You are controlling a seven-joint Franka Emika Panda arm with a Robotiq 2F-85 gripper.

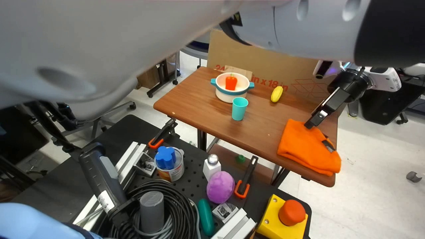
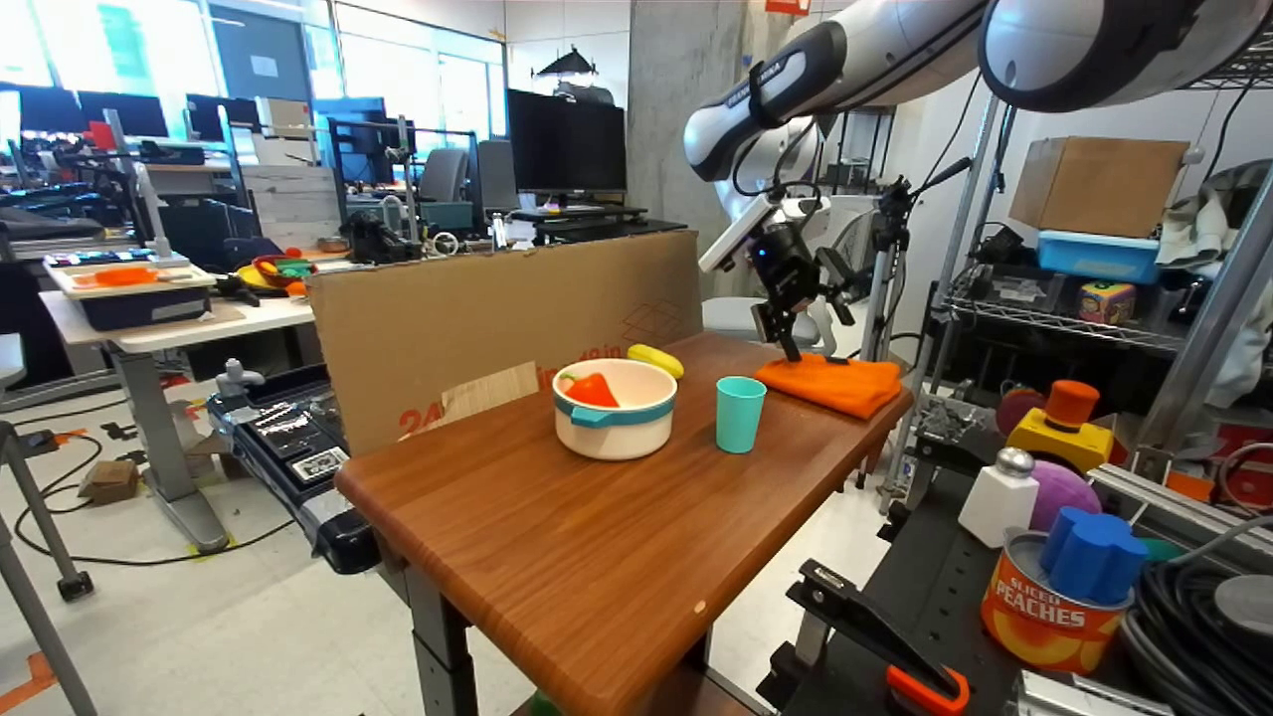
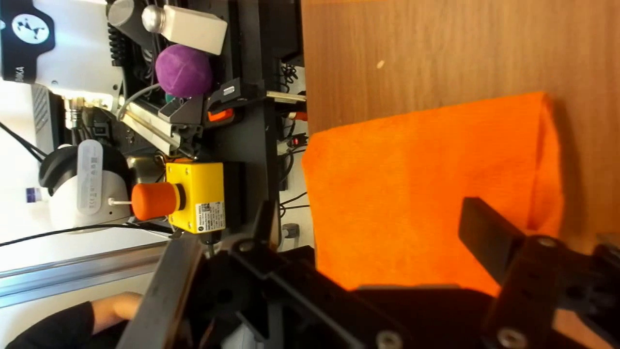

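Note:
A folded orange cloth (image 1: 304, 149) lies flat at the right end of the brown table (image 1: 191, 93), close to its edge. Just over the cloth is my gripper (image 1: 321, 133), open, with its fingers spread wide. The wrist view shows the cloth (image 3: 407, 186) beneath and between the fingers, with one fingertip (image 3: 487, 232) over it and the other finger (image 3: 267, 224) beyond the table edge. Nothing is gripped. From exterior view 2, one fingertip (image 2: 791, 350) reaches down to the cloth's far side; whether it touches cannot be told.
On the table stand a white pot (image 1: 227, 95) with a red pepper (image 1: 231, 82), a teal cup (image 1: 239, 109) and a yellow banana-like item (image 1: 277, 94). A cardboard panel (image 2: 501, 310) borders the far side. A black cart (image 1: 191, 187) with loose items sits near the table.

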